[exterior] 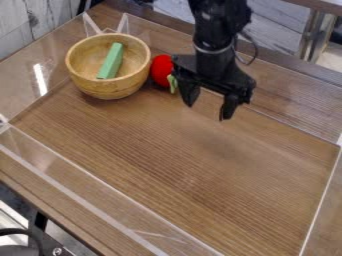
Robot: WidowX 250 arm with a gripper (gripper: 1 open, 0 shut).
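Note:
My black robot arm reaches down from the top centre to the gripper [210,92], which hangs over the upper middle of the wooden table [187,185]. It is somewhat blurred, and it is open. A red round object [163,72] lies just left of it, partly hidden by the arm, with a small green piece below it. A wooden bowl [83,84] holding a long green object [111,61] sits at the upper left.
The front and right of the table are clear. Pale panels edge the table at the upper left and top right. A dark cable or part shows at the bottom-left corner.

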